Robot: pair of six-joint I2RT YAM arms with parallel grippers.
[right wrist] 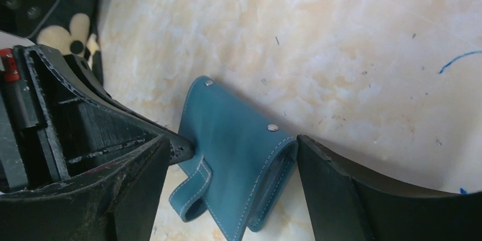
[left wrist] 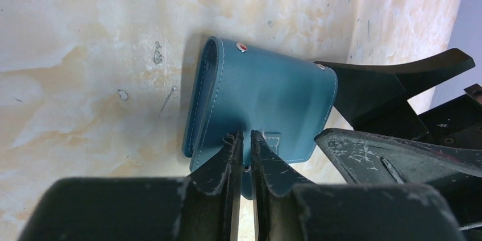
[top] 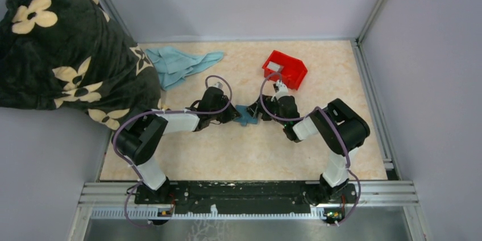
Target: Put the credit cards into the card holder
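Observation:
The teal card holder point(top: 245, 115) lies folded on the table between both grippers, its strap point(right wrist: 190, 198) curled at the near side. My left gripper is shut, its tips at the holder's face beside the strap; I see nothing between them. My right gripper stands open with its fingers on either side of the holder, the right one close against the folded edge. In the left wrist view its fingers point(left wrist: 375, 153) show at the holder's right end. Pale cards point(top: 274, 66) appear to lie in the red box point(top: 293, 70).
A light blue cloth point(top: 176, 65) lies at the back left, next to a dark flowered blanket point(top: 68, 53). The red box stands behind the right arm. Bare table point(top: 239, 156) stretches in front of the holder.

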